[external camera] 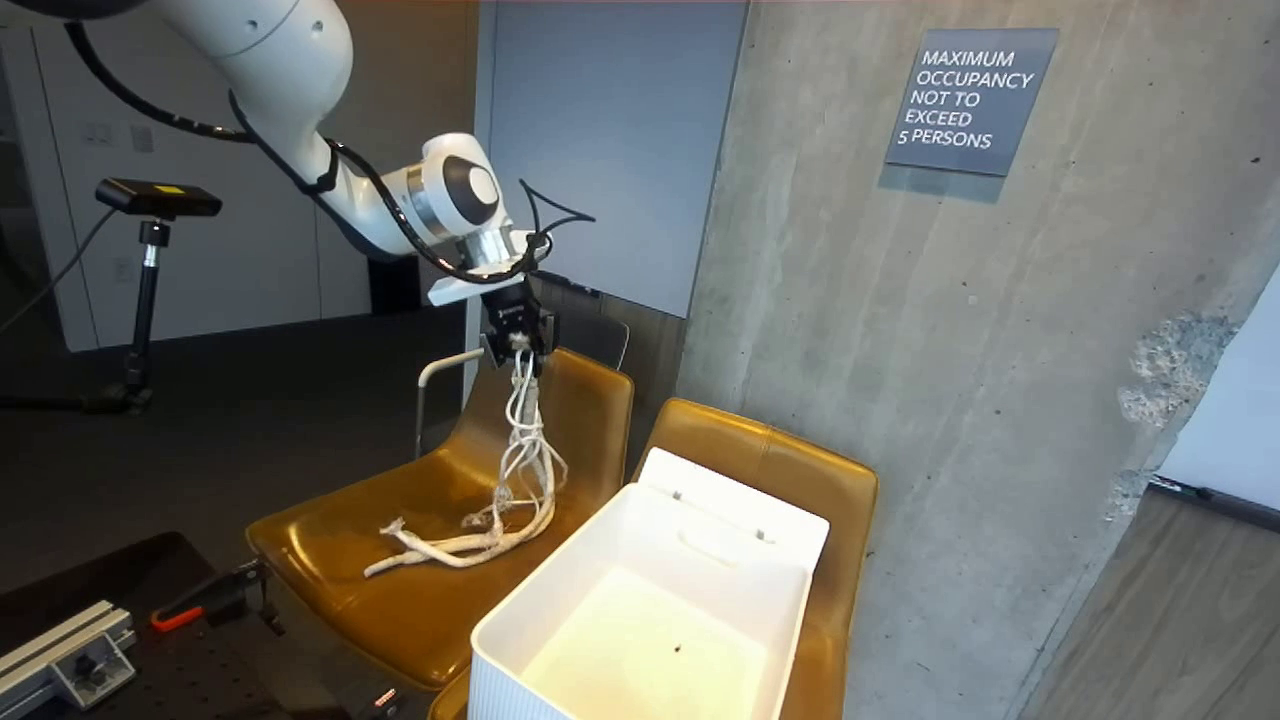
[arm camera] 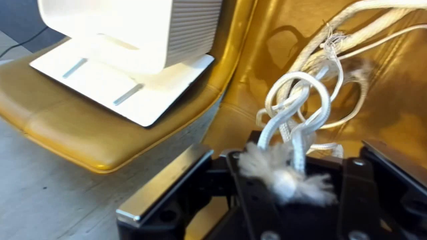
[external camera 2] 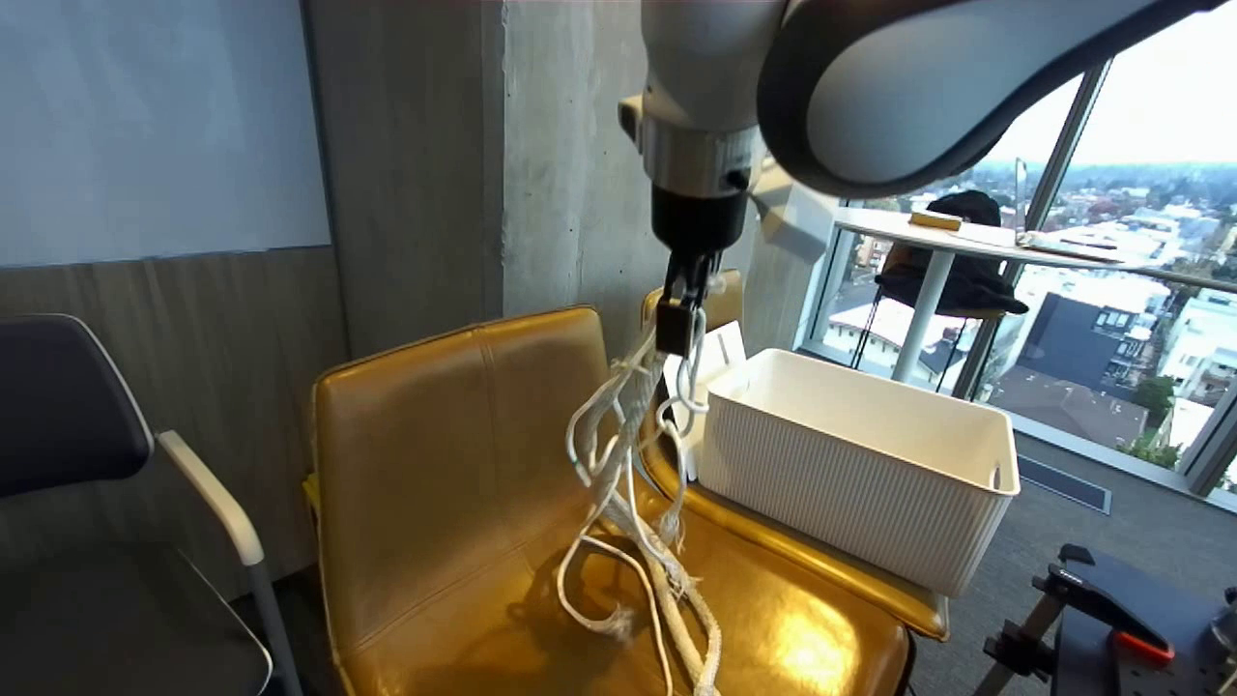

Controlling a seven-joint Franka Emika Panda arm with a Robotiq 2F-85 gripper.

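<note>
A tangled bundle of white rope (external camera: 525, 450) hangs from my gripper (external camera: 519, 346), which is shut on it. Its lower ends trail on the seat of the tan leather chair (external camera: 348, 528). Seen from the other side, the gripper (external camera 2: 681, 325) is above that chair, with rope loops (external camera 2: 615, 464) dangling beneath it. In the wrist view, looped strands of rope (arm camera: 276, 124) rise between the fingers, and a frayed knot (arm camera: 286, 182) lies on the near side of them. The exact grip is partly hidden by the rope.
Beside the rope, an empty white ribbed bin (external camera 2: 858, 499) rests on a second tan chair (external camera: 768, 438), its flat white panel (external camera: 732, 510) against the backrest. A concrete wall (external camera: 960, 360) stands behind. A dark table with clamps (external camera: 204, 600) is at front left.
</note>
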